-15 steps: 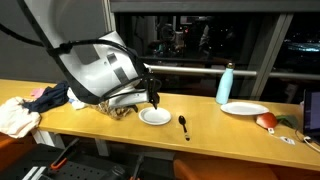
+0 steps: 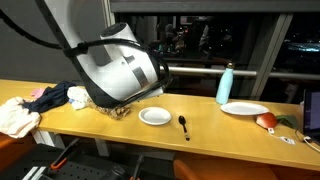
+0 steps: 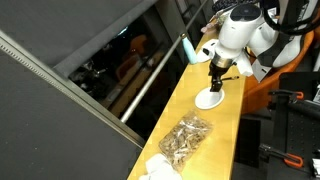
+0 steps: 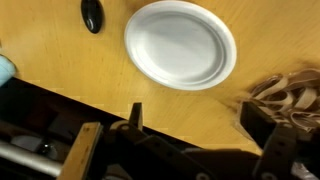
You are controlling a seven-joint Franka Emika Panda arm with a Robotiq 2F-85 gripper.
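Note:
My gripper stands open in the wrist view, its two fingers wide apart and nothing between them. Just beyond the fingertips, a white oval plate (image 4: 180, 45) lies empty on the wooden table. In the second exterior view, the gripper (image 3: 212, 73) is above the far side of that same plate (image 3: 209, 98). To the right of the plate (image 2: 155, 116) in the first exterior view lies a dark spoon (image 2: 183, 127). A clear bag with brown strips (image 3: 186, 140) rests on the table on the plate's other side.
A light blue bottle (image 2: 225, 84) and a larger white dish (image 2: 245, 107) stand to the right, with a red item (image 2: 266, 120) near the dish. White cloth (image 2: 17, 118) and dark cloth (image 2: 50, 97) lie at the left. The table's front right is clear.
In the first exterior view, the arm has moved to the right and its gripper is now hidden behind it. The plate, spoon and bottle have stayed in place.

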